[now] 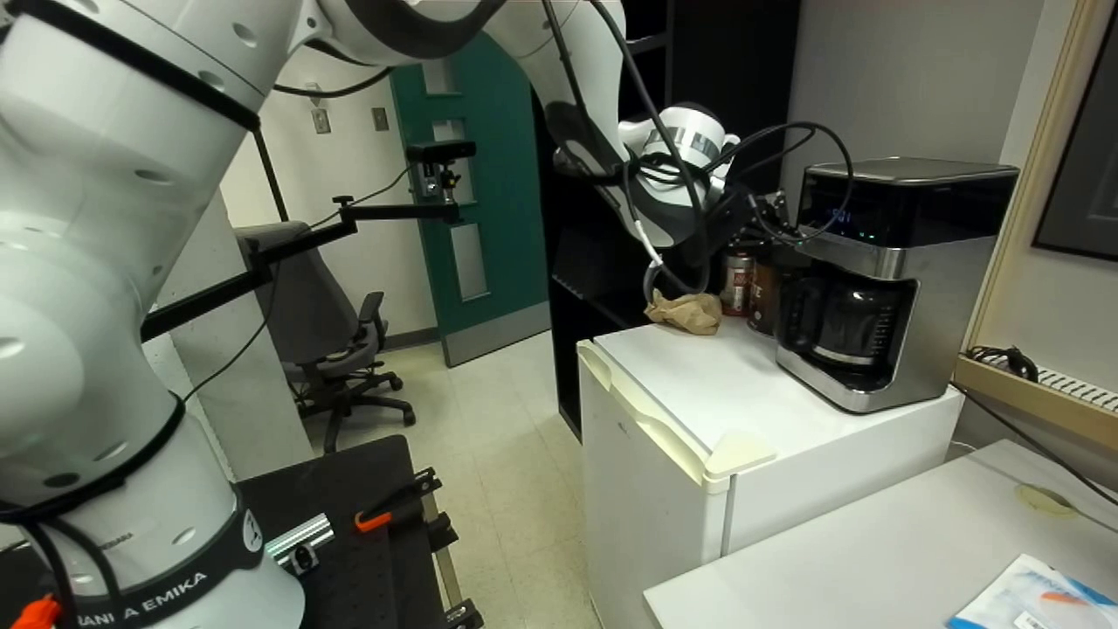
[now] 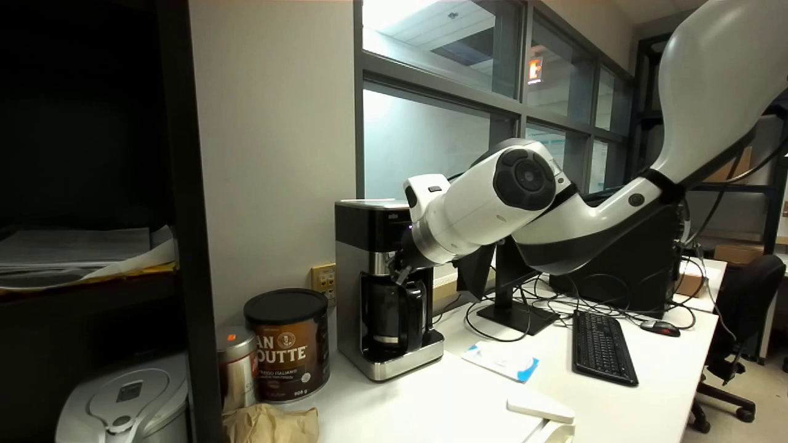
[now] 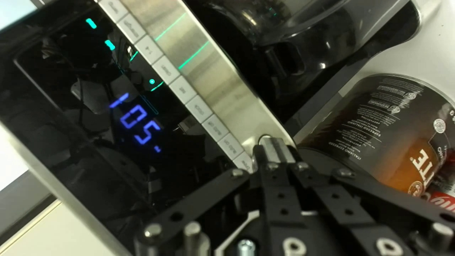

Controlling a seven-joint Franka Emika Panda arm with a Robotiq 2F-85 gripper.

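A coffee maker (image 1: 943, 273) with a black front panel and steel trim stands on the white fridge top. Close up in the wrist view, its lit display (image 3: 136, 119) shows blue digits, and a row of labelled buttons (image 3: 183, 89) runs along the steel strip. My gripper is shut, with nothing showing between its fingers. Its tips lie over the end of that strip, beside the last button; whether they touch it I cannot tell. The glass carafe (image 2: 388, 314) sits inside the machine. In exterior view 2 my own hand hides part of the panel.
A brown coffee can (image 2: 288, 347), a smaller tin (image 2: 236, 369) and a crumpled paper bag (image 2: 271, 426) stand beside the machine. A black shelf (image 2: 177, 221) rises near them. The front of the fridge top (image 1: 697, 388) is clear.
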